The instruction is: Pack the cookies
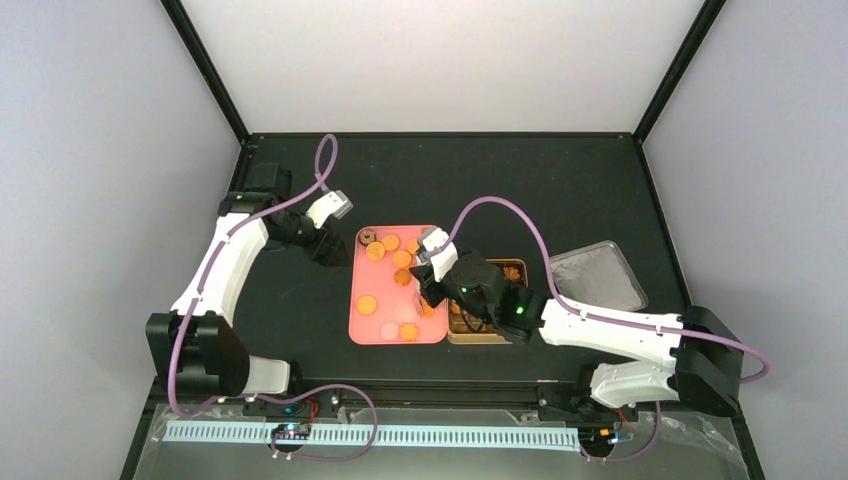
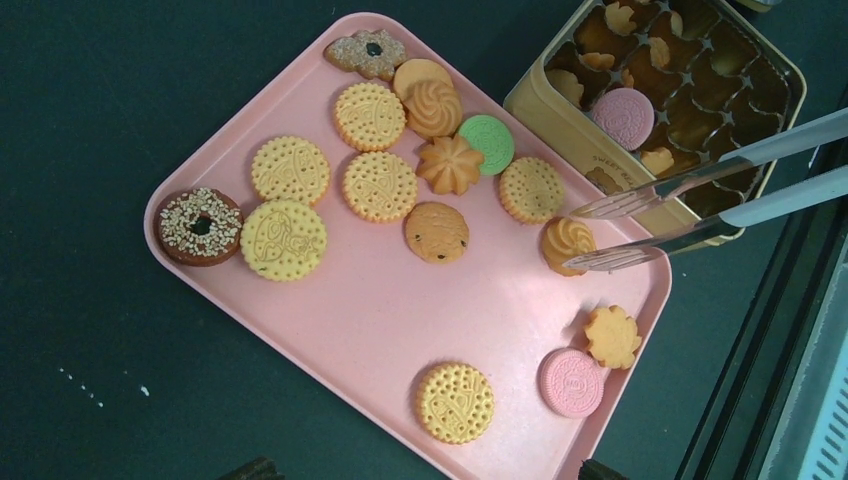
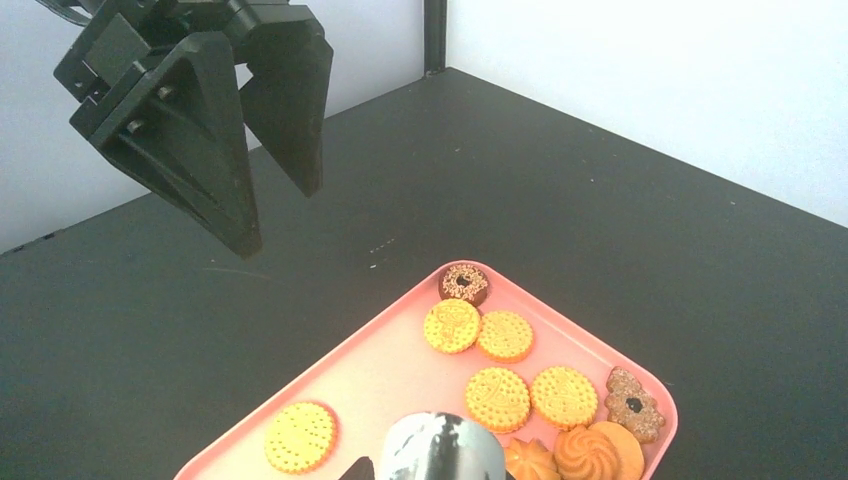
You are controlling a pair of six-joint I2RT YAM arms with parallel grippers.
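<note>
The pink tray [image 2: 340, 330] holds several cookies: round stamped ones, a chocolate ring [image 2: 200, 226], a green cookie [image 2: 486, 144] and a pink cookie [image 2: 572, 382]. Beside the tray stands the gold tin [image 2: 560, 135], with a pink round cookie [image 2: 622, 118] and smaller pieces in its compartments. My right gripper [image 1: 424, 290] is shut on tongs [image 2: 770, 150], whose silver end [image 3: 442, 452] shows between its fingers. The tongs' spread tips straddle a swirl cookie [image 2: 567, 246] at the tray's edge. Left of the tray, my left gripper [image 1: 338, 252] hangs open and empty.
An empty, translucent grey tray or lid [image 1: 598, 276] lies on the right of the black table [image 1: 400, 180]. The table's back part is clear. My right arm crosses over the gold tin, hiding part of it from above.
</note>
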